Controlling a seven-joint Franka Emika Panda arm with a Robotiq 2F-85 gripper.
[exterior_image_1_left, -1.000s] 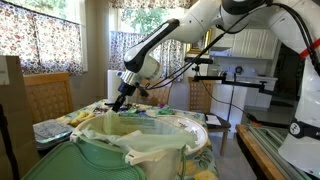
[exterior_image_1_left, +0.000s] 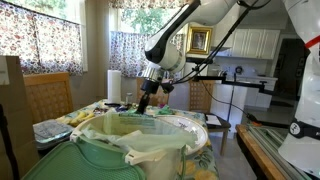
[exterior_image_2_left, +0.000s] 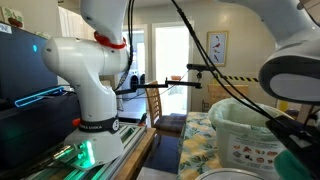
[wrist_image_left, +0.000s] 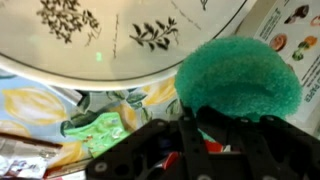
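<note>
A fuzzy teal sponge-like piece (wrist_image_left: 240, 78) fills the upper right of the wrist view. My gripper is shut on its lower edge; the fingertips are partly hidden by the piece. In exterior view 1 my gripper (exterior_image_1_left: 148, 99) hangs over the table, behind the white bin, too small there for its hold to be made out. Beneath it in the wrist view lies a large white oval dish (wrist_image_left: 90, 62) with dark leaf patterns. A teal shape (exterior_image_2_left: 298, 150) appears at the right edge of exterior view 2.
A white bin with a pale green liner (exterior_image_1_left: 150, 140) stands in front, with a green lid (exterior_image_1_left: 80, 162) nearby. Several wrappers (wrist_image_left: 22, 155) and a bright green item (wrist_image_left: 98, 132) lie beside the dish on the patterned cloth. A paper towel roll (exterior_image_1_left: 114, 84) stands farther back.
In exterior view 1 my gripper has swung to the right, away from the paper towel roll. The bin and lid stand where they were.
</note>
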